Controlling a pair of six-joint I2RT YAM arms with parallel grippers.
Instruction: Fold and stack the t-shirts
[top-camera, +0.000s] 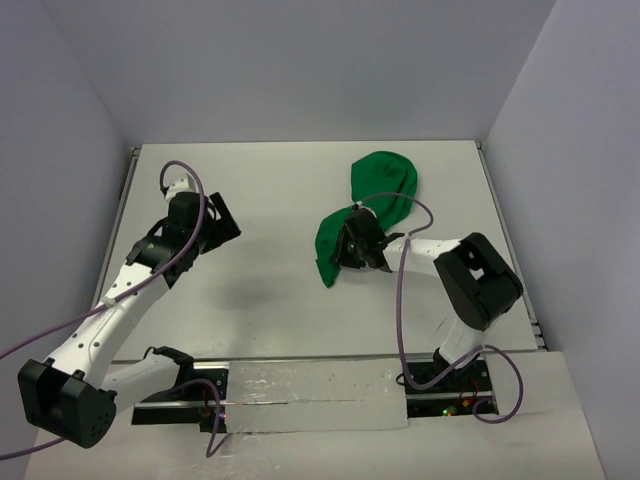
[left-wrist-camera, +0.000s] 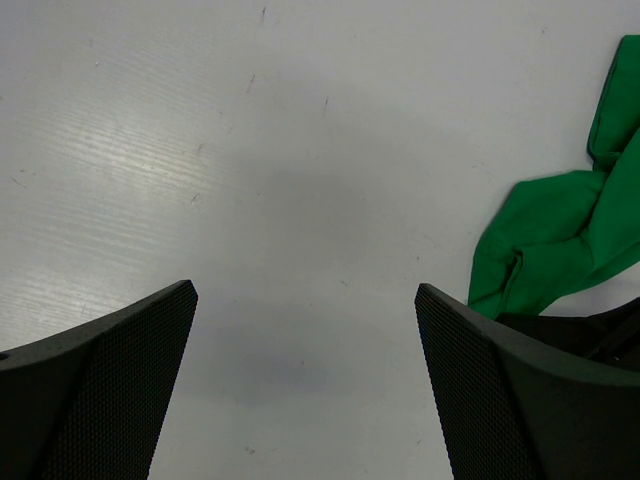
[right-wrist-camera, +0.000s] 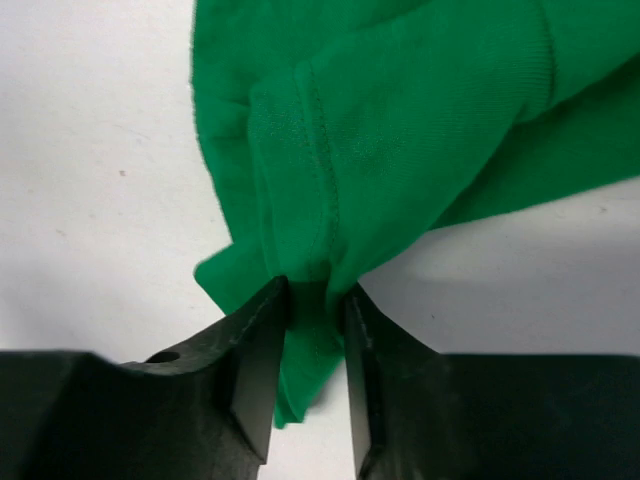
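A crumpled green t-shirt (top-camera: 382, 176) lies on the right half of the white table, stretching from the back toward the middle. My right gripper (top-camera: 341, 258) is down at its near end. In the right wrist view, its fingers (right-wrist-camera: 262, 345) are closed in on a bunched strip of the green shirt (right-wrist-camera: 400, 130), with a short tail of cloth poking out below them. Over the left side of the table hangs my left gripper, wide open above bare surface. From the left wrist view, the shirt (left-wrist-camera: 545, 225) shows only at the right edge.
The white table (top-camera: 270, 200) is empty between the left gripper and the shirt. Grey walls (top-camera: 310, 80) stand at the back and both sides. Purple cables (top-camera: 400, 310) loop along both arms.
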